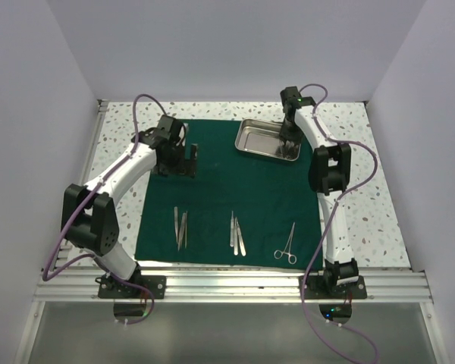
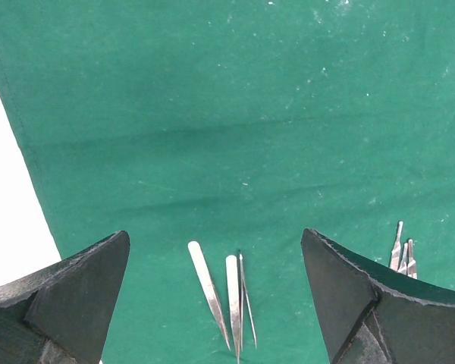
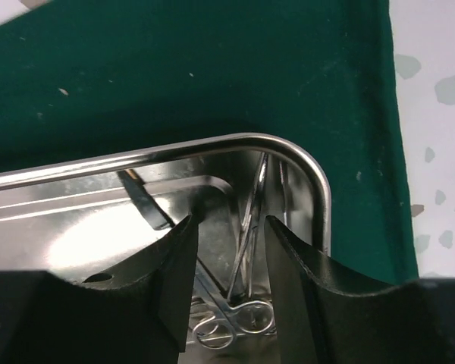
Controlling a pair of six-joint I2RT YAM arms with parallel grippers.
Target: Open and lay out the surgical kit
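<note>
The silver tray (image 1: 256, 141) rests on the far part of the green cloth (image 1: 212, 189). My right gripper is open, low over the tray's right end, with nothing held between its fingers. Below its fingertips lie ring-handled scissors or a clamp (image 3: 254, 317) and slim metal instruments (image 3: 246, 227); the fingers partly cover them. Over the cloth's far left hovers my open left gripper, empty. Slender tweezers-like tools (image 1: 183, 230) are laid at the near left, several more (image 1: 236, 236) at the near middle, and a ring-handled clamp (image 1: 287, 249) at the near right.
Speckled white table (image 1: 364, 227) borders the cloth on both sides. The cloth's middle is bare between the tray and the laid-out rows. A metal rail (image 1: 227, 282) runs along the front edge, and grey walls stand at the back and sides.
</note>
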